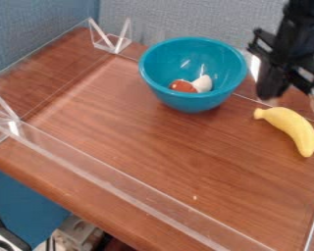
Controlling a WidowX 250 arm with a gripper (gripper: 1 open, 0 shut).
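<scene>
A teal bowl [192, 59] stands upright at the back middle of the wooden surface, holding a red-and-white object [186, 85]. A yellow banana [289, 127] lies to the right of the bowl. My black gripper [278, 74] is raised at the upper right, behind and right of the bowl and above the banana; it looks shut, with nothing visible between its fingers.
Clear plastic walls edge the wooden surface [133, 147] at left, front and right. A clear bracket [110, 41] stands at the back left. The middle and front of the surface are clear.
</scene>
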